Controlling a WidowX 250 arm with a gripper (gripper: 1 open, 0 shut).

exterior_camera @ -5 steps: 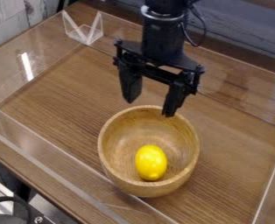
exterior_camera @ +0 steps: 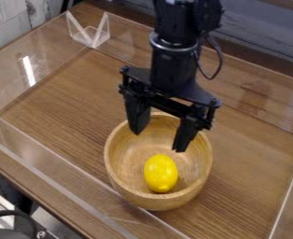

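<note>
A yellow oval object [exterior_camera: 160, 172], like a lemon or egg, lies in a round wooden bowl [exterior_camera: 120, 173] in the lower middle of the view. My black gripper [exterior_camera: 163, 131] hangs from the top over the back of the bowl, its two fingers pointing down and spread apart, open, with nothing visible between them. The fingertips are above and behind the yellow object, apart from it.
The wooden table [exterior_camera: 52, 116] has bare room left and right of the bowl. A clear V-shaped plastic piece [exterior_camera: 90, 28] stands at the back left. Black cables show at the lower left corner.
My gripper has moved down and toward the viewer, from behind the bowl to over its back part. The bowl and yellow object have not visibly moved.
</note>
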